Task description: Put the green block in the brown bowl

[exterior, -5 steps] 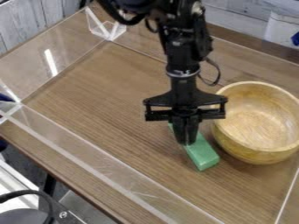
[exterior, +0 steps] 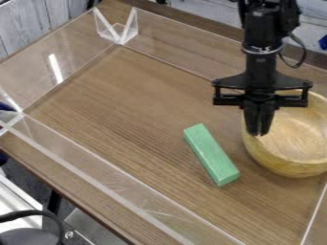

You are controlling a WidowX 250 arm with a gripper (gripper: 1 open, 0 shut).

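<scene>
The green block [exterior: 212, 155] lies flat on the wooden table, slanting from upper left to lower right. Just to its right stands the round brown bowl [exterior: 292, 153], its upper left part covered by the arm. My black gripper [exterior: 259, 128] hangs over the bowl's left and back side, its fingers close together, with nothing seen between them. The block is well apart from the fingers, below and to the left in the view.
Clear low walls [exterior: 121, 187] edge the table at the left and front. A small clear bracket [exterior: 117, 26] stands at the back left. The table's middle and left are bare.
From over the green block, my gripper has moved up and right to the bowl. The block stays on the table and is now fully uncovered; the bowl looks unmoved.
</scene>
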